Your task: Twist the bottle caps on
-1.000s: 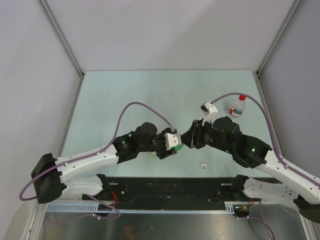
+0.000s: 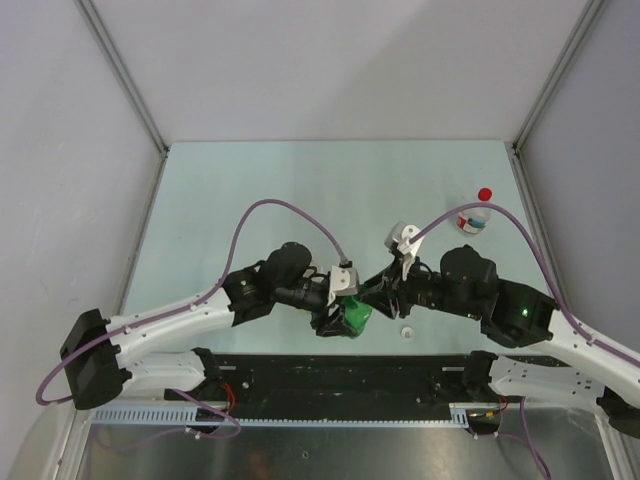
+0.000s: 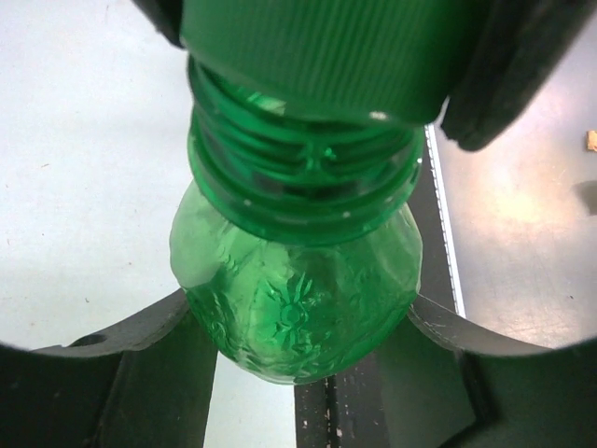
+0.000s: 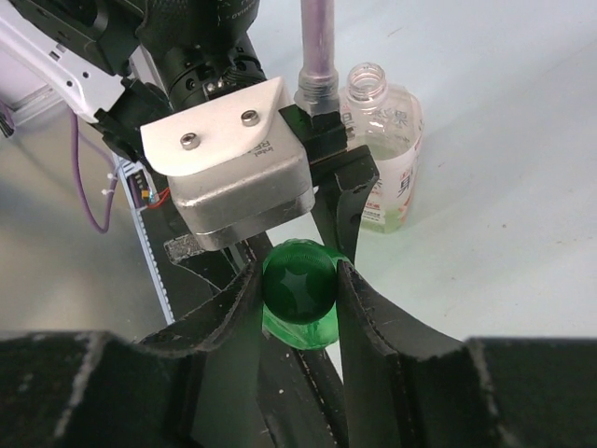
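My left gripper (image 2: 338,312) is shut on a green plastic bottle (image 3: 294,299), whose threaded neck fills the left wrist view. Right above that neck, a ribbed green cap (image 3: 322,51) sits between the dark fingertips of my right gripper (image 2: 380,292), which is shut on it. In the right wrist view the cap (image 4: 298,285) is seen end-on between the fingers, with the bottle behind it. Whether cap and threads touch is hard to tell.
An uncapped clear bottle (image 4: 382,154) stands behind my left gripper. A red-capped bottle (image 2: 474,215) stands at the back right. A small white cap (image 2: 407,332) lies near the front edge. The back of the table is otherwise clear.
My right wrist has rotated and shifted toward the front, and the left gripper has tilted a little, showing more of the bottle in the top view.
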